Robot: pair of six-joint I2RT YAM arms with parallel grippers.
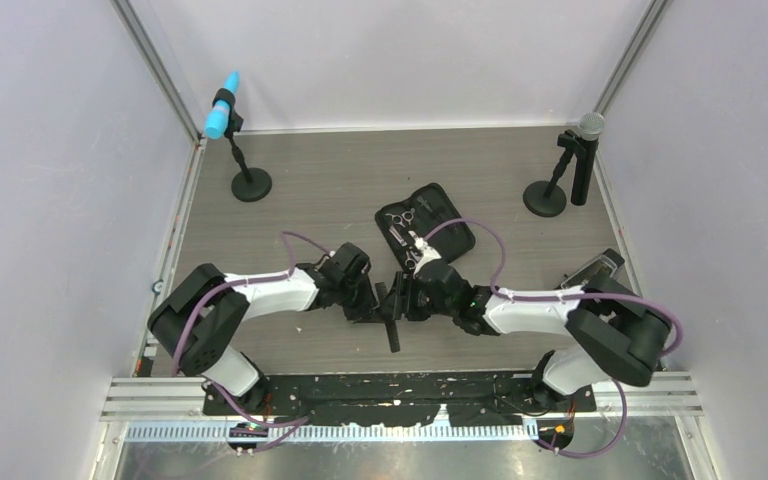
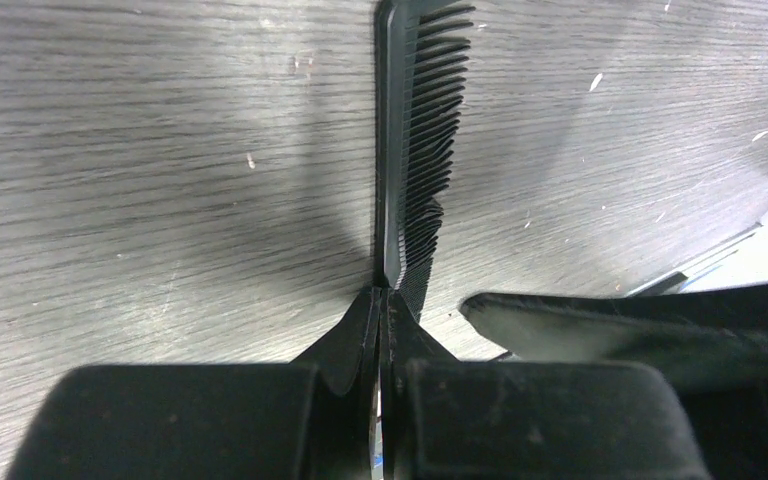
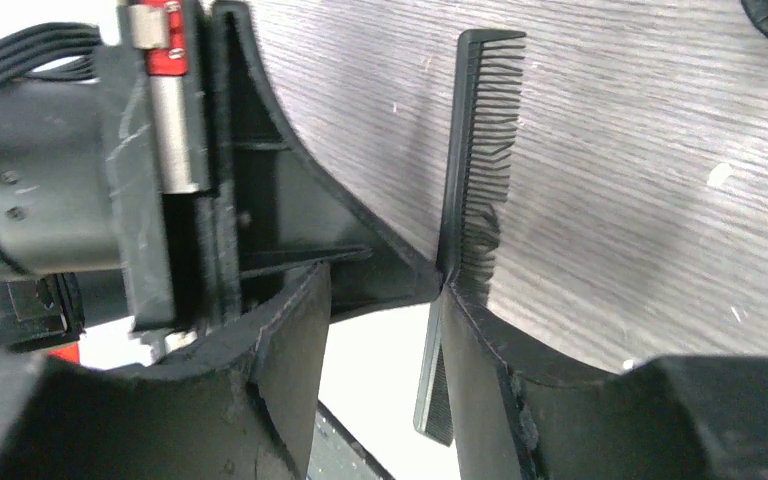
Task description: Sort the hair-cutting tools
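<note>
A black comb (image 1: 391, 335) lies on the table between the two grippers, its teeth clear in both wrist views (image 2: 390, 140) (image 3: 455, 150). My left gripper is shut, its tips at the comb's spine; nothing shows clearly between them. My right gripper is part open, above the comb, with the left gripper's black body beside it in the right wrist view. Behind them lies an open black tool case (image 1: 440, 235) with scissors and other tools.
A stand with a blue object (image 1: 218, 118) is at the back left, a microphone stand (image 1: 545, 197) at the back right. A dark device (image 1: 605, 265) sits at the right edge. The table's left half is mostly clear.
</note>
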